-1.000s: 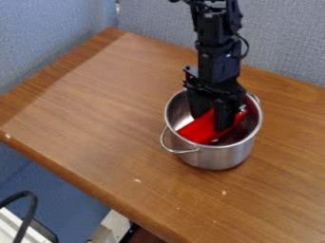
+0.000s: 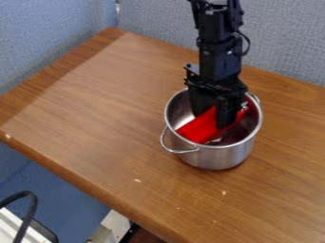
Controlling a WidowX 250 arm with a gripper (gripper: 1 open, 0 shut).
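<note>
A steel pot point(image 2: 216, 157) with a wire handle stands on the wooden table toward the right. Inside it lies a red object point(image 2: 199, 129), tilted across the interior. My black gripper point(image 2: 216, 112) reaches down into the pot from above, shut on the red object. The fingertips are dark and partly hidden against the red object and the pot's rim.
The wooden table point(image 2: 83, 114) is bare to the left and in front of the pot. Grey padded walls stand behind. A cable and a pale device point(image 2: 15, 228) are at the lower left, off the table.
The gripper, red object and pot show at most a very slight shift over the last second.
</note>
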